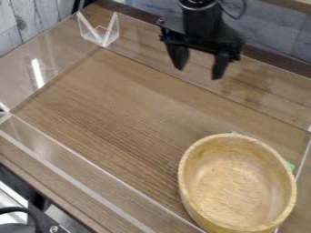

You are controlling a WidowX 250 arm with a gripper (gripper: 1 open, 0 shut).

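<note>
The black gripper (197,56) hangs over the back of the wooden table (109,118), right of centre, with separated fingers pointing down. It stands open, and nothing shows between its fingers. A large round cream bowl (237,187) sits at the front right and is empty inside. A small greenish item shows behind the bowl's right rim, mostly hidden.
A clear, angular plastic piece (100,29) stands at the back left. The middle and left of the table are otherwise bare. Dark cables lie beyond the lower left edge, and a wall runs along the back.
</note>
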